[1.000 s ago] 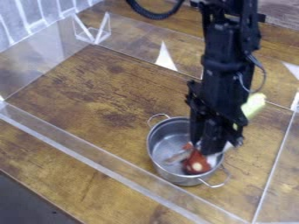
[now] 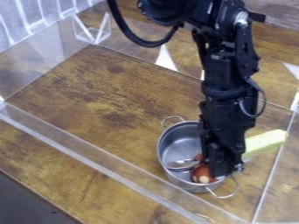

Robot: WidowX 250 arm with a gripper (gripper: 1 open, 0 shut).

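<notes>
A steel pot [image 2: 176,140] with two loop handles stands at the lower right of the wooden surface. Inside it lie a red object [image 2: 204,174] with a pale tip and a light utensil [image 2: 183,163]. My black gripper [image 2: 214,155] reaches down over the pot's right side, its fingertips low by the red object; whether they grip it is hidden. A pale yellow-green long object [image 2: 265,140] sticks out to the right behind the gripper.
Clear plastic walls [image 2: 105,156] edge the work area. The wooden surface [image 2: 93,96] left of the pot is clear. White triangular pieces stand along the back.
The gripper has shifted slightly right and down over the pot. The pale yellow-green object behind it has moved right and lower, and the pot sits slightly further right.
</notes>
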